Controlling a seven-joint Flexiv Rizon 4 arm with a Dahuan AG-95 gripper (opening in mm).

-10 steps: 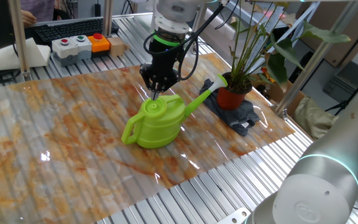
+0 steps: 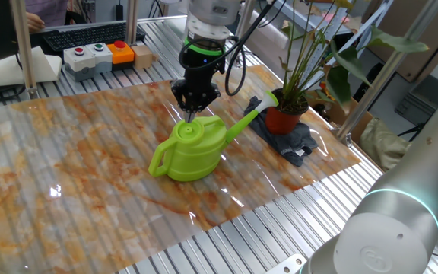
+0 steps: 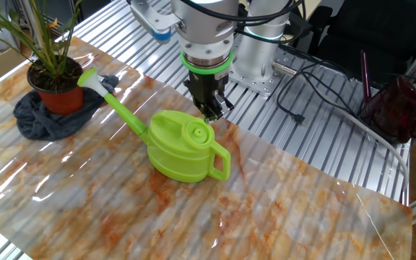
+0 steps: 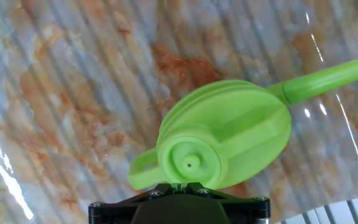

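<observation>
A bright green watering can (image 2: 196, 156) stands upright on the marbled sheet, its long spout pointing towards the potted plant. My gripper (image 2: 190, 117) points down by the can's round cap (image 3: 198, 133), on the side towards the robot's base. From the wrist view, the fingertips of the gripper sit close together at the cap's near edge, with nothing visible held between them. Whether they touch the can cannot be made out. The can's handle (image 4: 143, 169) lies left of the fingers in that view, and its spout (image 4: 331, 81) reaches off to the right.
A plant in a brown pot (image 2: 282, 120) stands on a dark cloth (image 2: 291, 142) near the spout's end. Button boxes (image 2: 88, 61) sit at the back left. A dark red watering can (image 3: 396, 108) stands beyond the sheet. Much of the marbled sheet (image 2: 59, 167) is clear.
The wrist and its hanging cable have shifted very slightly, while the gripper stays by the cap. The green can and the plant have not moved.
</observation>
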